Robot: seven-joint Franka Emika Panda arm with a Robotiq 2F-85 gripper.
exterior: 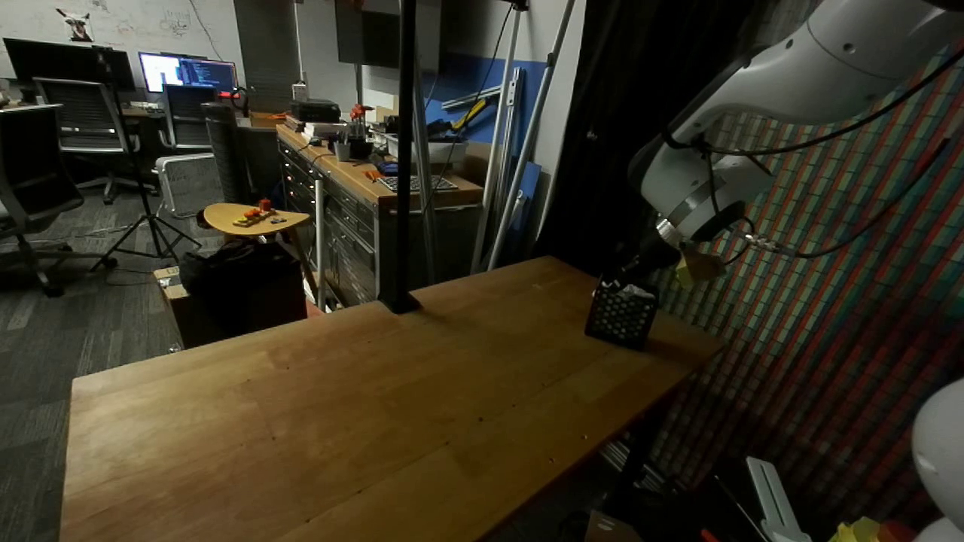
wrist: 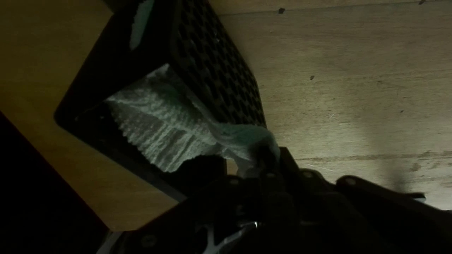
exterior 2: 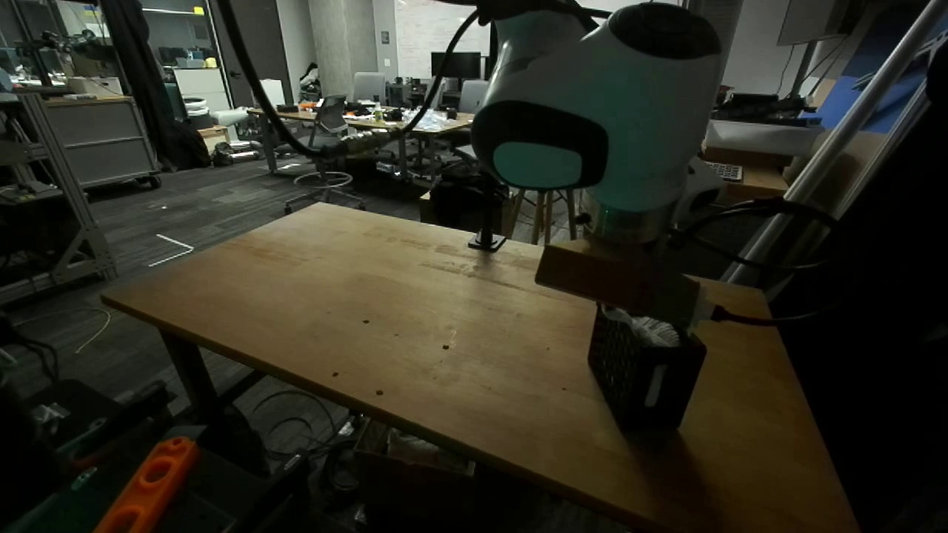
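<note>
A black perforated basket [exterior: 620,316] stands upright at the far right end of the wooden table. A whitish, ribbed cloth [wrist: 169,127] lies in its mouth, and one twisted end stretches over to my gripper. The fingers are shut on that cloth end, close beside the basket's rim. Seen in exterior view 2, the basket [exterior 2: 644,369] has white cloth [exterior 2: 653,330] showing at its top, just below my wrist, while the fingers are hidden. In exterior view 1 the dark gripper [exterior: 623,271] is right at the basket's top, its fingertips hard to make out.
The rest of the wooden table [exterior: 361,406] is bare. A black post [exterior: 402,181] rises at its far edge. Behind the basket hangs a dark curtain, and the table's right edge is near. A cable [exterior 2: 782,318] runs off from the wrist.
</note>
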